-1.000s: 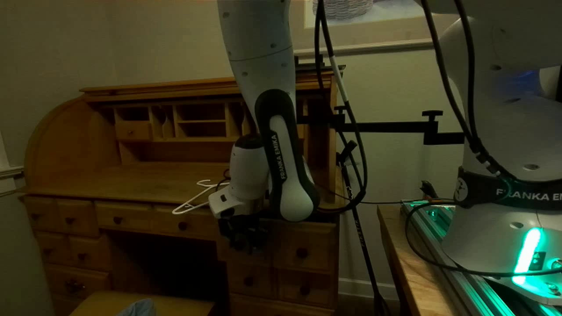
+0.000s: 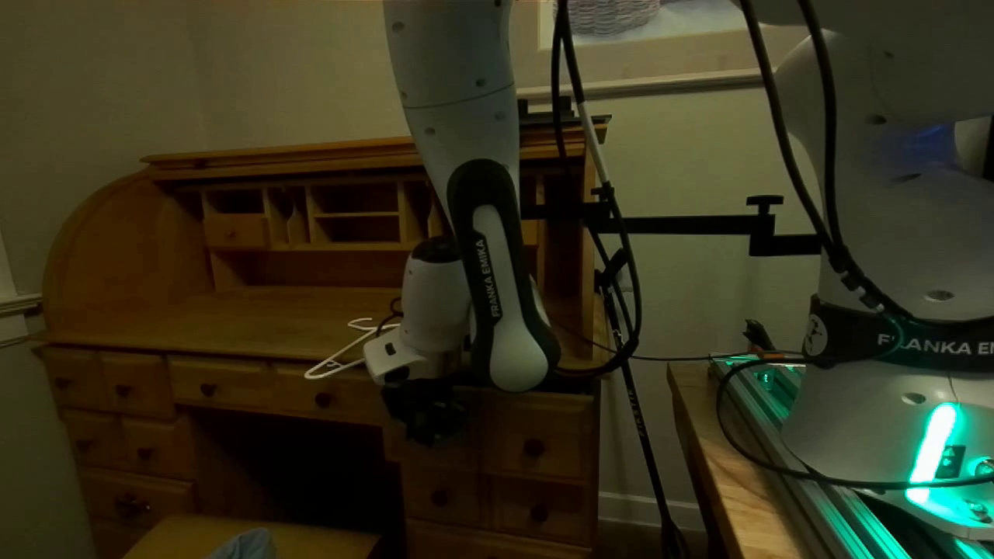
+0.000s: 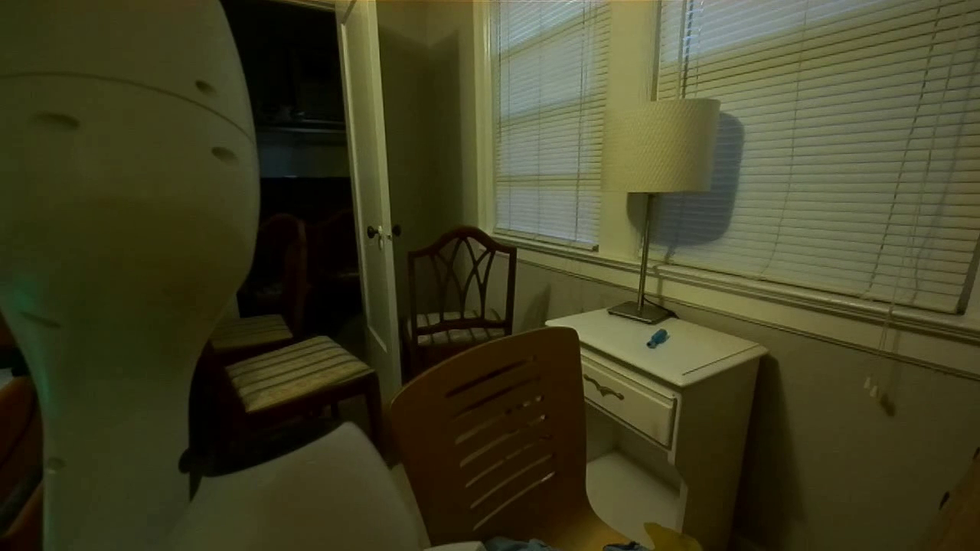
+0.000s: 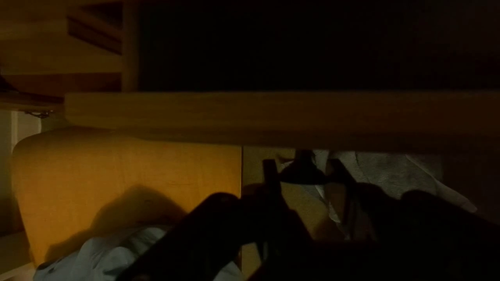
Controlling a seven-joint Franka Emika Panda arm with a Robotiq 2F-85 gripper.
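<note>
A rounded dark drawer knob (image 4: 303, 174) sticks out from the wooden drawer front (image 4: 281, 117) in the wrist view. My gripper is shut on this knob, one finger to each side of it. Behind the front's top edge lies a dark hollow, and a wooden side piece runs along its left end, so the drawer appears pulled out. In exterior view 1 the gripper (image 2: 426, 424) points down before the right-hand drawers of the roll-top desk (image 2: 140, 307); from there the knob is hidden by dark fingers and shadow.
On the desk's front edge lies a white hanger (image 2: 337, 359), just left of my wrist. A wooden chair seat (image 4: 126, 164) with grey-blue cloth (image 4: 108, 255) is below. Another pale cloth (image 4: 389, 173) lies under the gripper. Cables (image 2: 629, 307) hang beside the arm.
My wrist and gripper have shifted slightly left in exterior view 1, and the fingers look closer together there. The hanger and chair have not moved.
</note>
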